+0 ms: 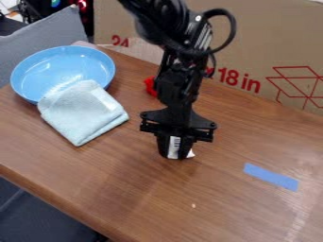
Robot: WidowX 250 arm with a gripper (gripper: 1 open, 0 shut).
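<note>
My black gripper (176, 151) is down at the middle of the wooden table, over a white item (176, 143) with dark markings. Its fingers are around or just at that item; whether they touch or hold it I cannot tell. The arm rises from there toward the top of the view and hides part of what lies behind it.
A blue plate (63, 59) sits at back left, a folded light cloth (83, 113) beside it. A red object (150, 85) is behind the arm. A blue tape strip (270, 177) lies at right. A cardboard box (278, 47) stands behind. The front of the table is clear.
</note>
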